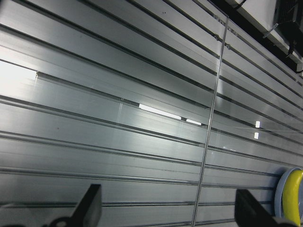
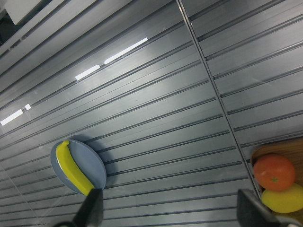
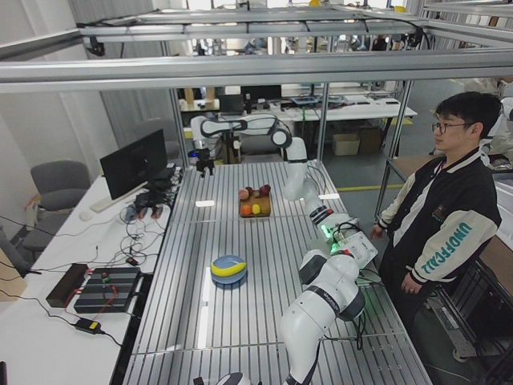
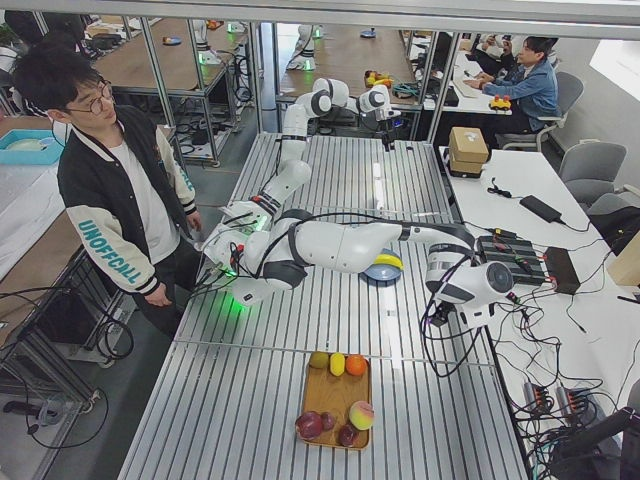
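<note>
A yellow banana lies in a blue plate on the slatted table, also seen at the right edge of the left wrist view. A wooden tray (image 4: 338,395) holds an orange (image 4: 355,364), a yellow lemon (image 4: 337,364), a peach (image 4: 361,414) and several other fruits. Both arms are raised apart at opposite ends of the table. One gripper (image 3: 206,170) hangs above the far left of the table in the camera left view. In both wrist views only blurred fingertips show at the bottom, well apart, with nothing between them, over bare table.
A man (image 3: 437,200) stands along the table's side. A side desk (image 3: 48,329) with monitor, cables and black boxes runs along the other side. Most of the slatted table around plate and tray is clear.
</note>
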